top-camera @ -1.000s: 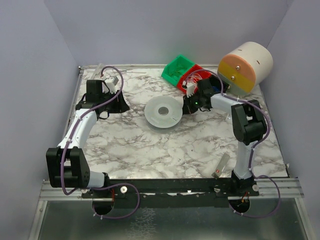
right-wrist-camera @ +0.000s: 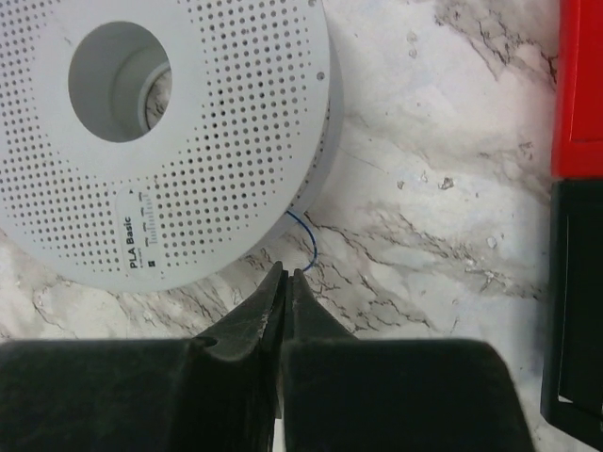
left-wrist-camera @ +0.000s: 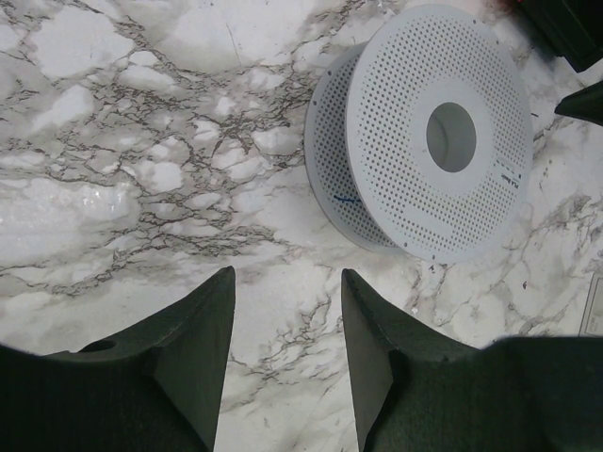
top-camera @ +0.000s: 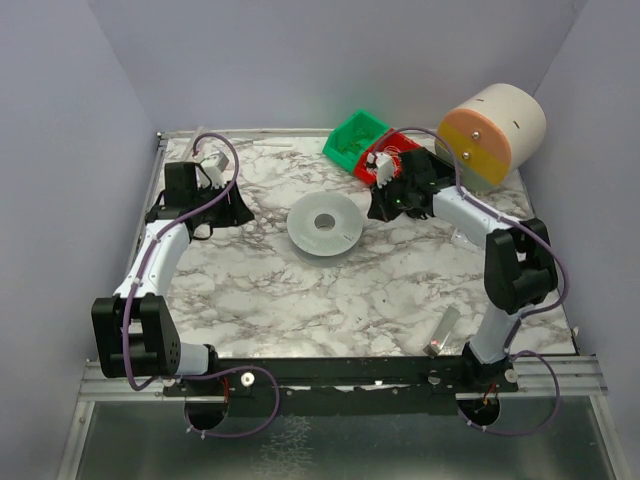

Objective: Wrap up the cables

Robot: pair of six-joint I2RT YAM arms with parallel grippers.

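Observation:
The grey perforated spool (top-camera: 325, 224) stands mid-table between my arms; its face reads "PLA Basic" in the right wrist view. From the spool's lower edge a thin blue strand (right-wrist-camera: 312, 241) curves to the tips of my right gripper. That gripper is shut, just right of the spool; whether the strand is pinched or merely passes by the tips, I cannot tell. To the spool's left, my left gripper stands part open with bare marble between its fingers. A short bit of blue (left-wrist-camera: 347, 199) shows between the spool's flanges.
A green bin (top-camera: 353, 138), a red bin (top-camera: 367, 172) and a black bin stand behind and right of the spool. A large white and yellow drum (top-camera: 495, 130) fills the far right corner. A light flat bar (top-camera: 442, 330) lies near the front right. Marble in front is otherwise clear.
My right gripper has drawn slightly rightward, away from the spool. Over the full second, the spool and my left gripper have shifted slightly to the left.

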